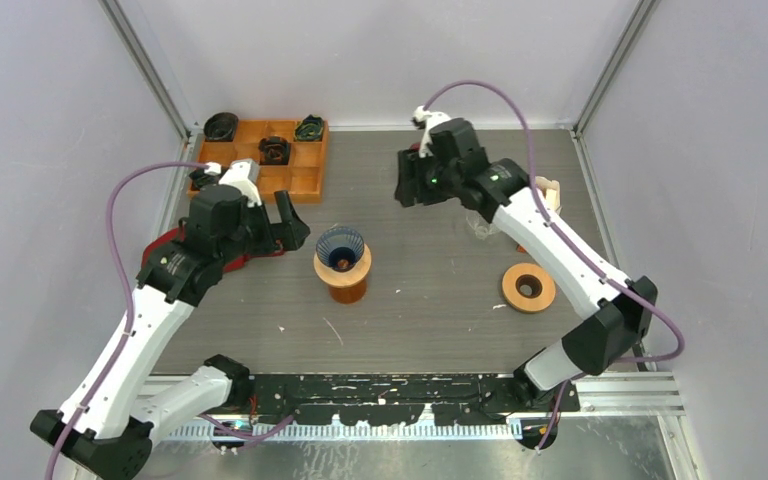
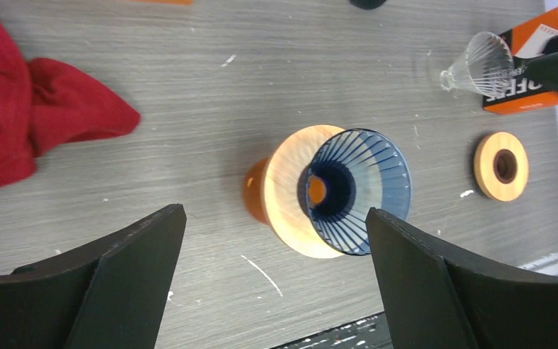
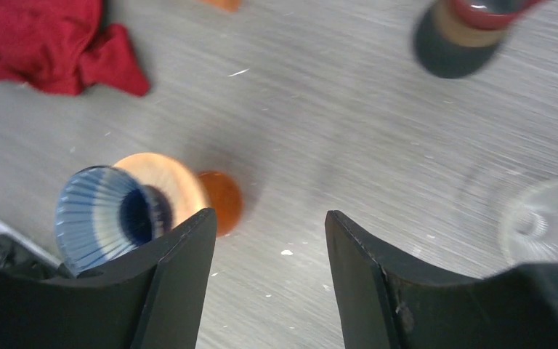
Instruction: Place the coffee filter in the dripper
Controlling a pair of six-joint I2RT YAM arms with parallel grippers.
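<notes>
The blue ribbed dripper (image 1: 340,240) sits on a wooden stand (image 1: 346,287) in the middle of the table. Only the dripper's ribbed interior and dark centre show in the left wrist view; no paper filter is visible in it. My left gripper (image 1: 290,225) is open, left of and above the dripper, with nothing between its fingers. My right gripper (image 1: 418,185) is open and empty, above the table at the back right of the dripper. An orange box of coffee filters (image 2: 523,102) stands at the right, partly hidden in the top view by my right arm.
A red cloth (image 2: 58,109) lies left, a wooden organiser (image 1: 305,180) back left. A clear cone (image 2: 479,65) is near the filter box, a wooden ring (image 1: 530,300) front right, a red-topped dark cup (image 3: 454,51) at the back.
</notes>
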